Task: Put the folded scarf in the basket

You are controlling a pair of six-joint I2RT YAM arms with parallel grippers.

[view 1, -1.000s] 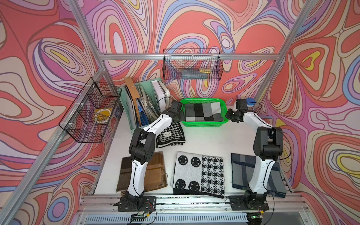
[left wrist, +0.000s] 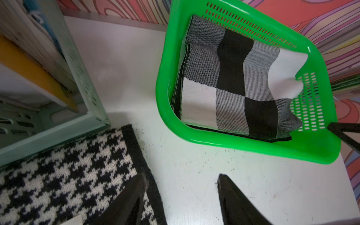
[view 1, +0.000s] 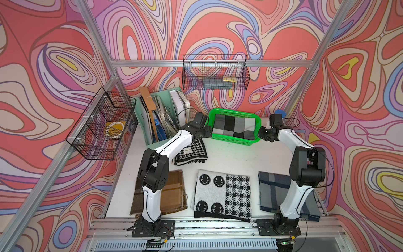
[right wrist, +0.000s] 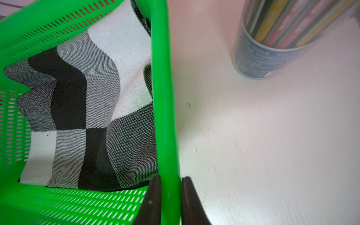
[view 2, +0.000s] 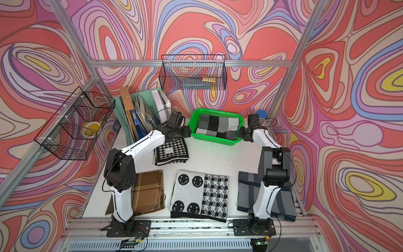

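A black, grey and white checked scarf lies folded inside the green basket, its right side rumpled in the right wrist view. My right gripper is shut on the basket's right rim (right wrist: 167,123), one finger on each side of it. To the left of the basket, my left gripper stands open and apart from the rim, above bare table and the edge of a black-and-white houndstooth scarf (left wrist: 71,172). That scarf is folded beside the basket. Also on the table lies a smiley-patterned scarf (view 1: 222,195), spread flat at the front.
A pale green bin (left wrist: 90,108) full of papers stands to the left. Behind the right gripper is a blue cup (right wrist: 262,60) of pencils. A brown scarf (view 1: 172,193) and a dark blue one (view 1: 272,191) lie at the front corners. The table's middle is clear.
The basket, with the checked scarf inside, has shifted right and turned slightly, and my right gripper has moved right with it. My left gripper now sits apart from the basket.
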